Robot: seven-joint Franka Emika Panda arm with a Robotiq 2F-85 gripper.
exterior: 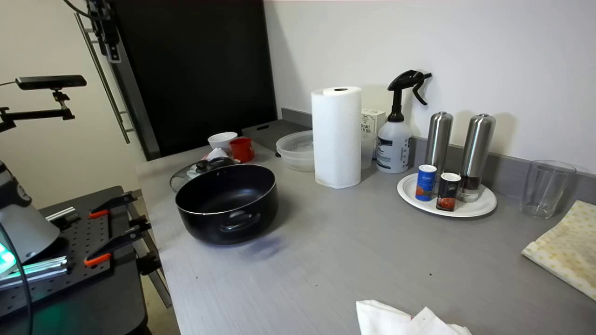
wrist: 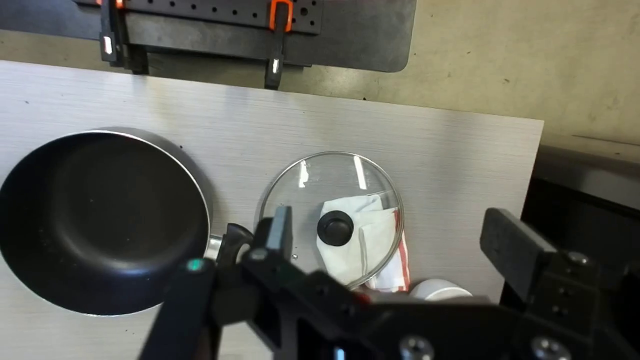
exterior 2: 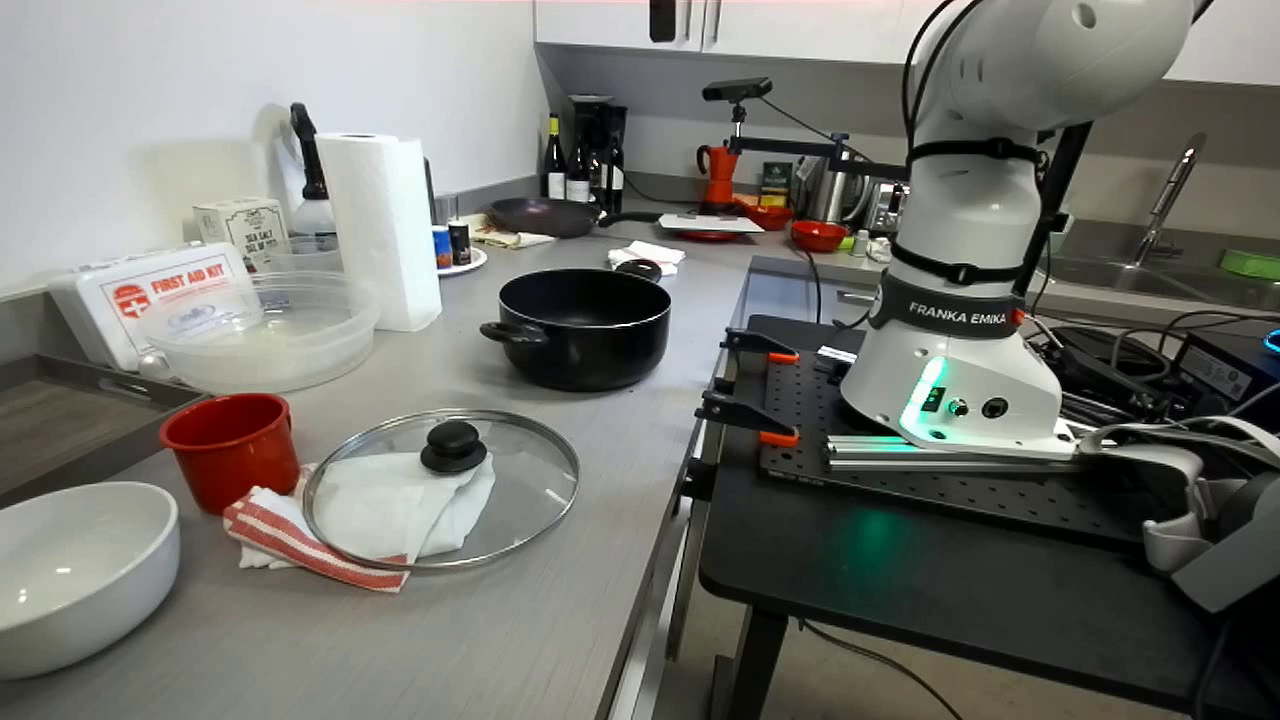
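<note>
My gripper is open, its two fingers far apart and nothing between them. It hangs high above the counter; its dark end point(exterior: 111, 50) shows at the top left of exterior view 1. Below it in the wrist view lies a round glass lid point(wrist: 304, 198) with a black knob point(wrist: 335, 228). The lid rests partly over a folded white cloth point(exterior 2: 396, 498) with red stripes. A black pot point(exterior 2: 582, 330) stands uncovered beside the lid, and its inside looks empty.
Near the lid are a red mug point(exterior 2: 234, 450) and a white bowl point(exterior 2: 84, 576). A clear plastic tub point(exterior 2: 270, 342) and a paper towel roll point(exterior: 336, 137) stand along the wall. A plate point(exterior: 408, 192) holds shakers and grinders. Open counter lies in front of these.
</note>
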